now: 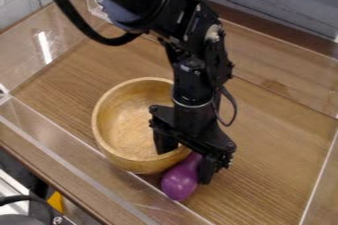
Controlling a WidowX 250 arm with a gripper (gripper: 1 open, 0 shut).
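Observation:
My gripper is low at the front right of a wooden bowl, its dark fingers over the bowl's rim and around the upper end of a purple eggplant-like object. The purple object lies on the wooden surface just outside the bowl. Whether the fingers are closed on it is hidden by the gripper's own body.
The wooden tray floor is clear to the right and at the back left. Clear low walls edge it, and a white panelled wall stands behind. A black cable arcs over the upper left.

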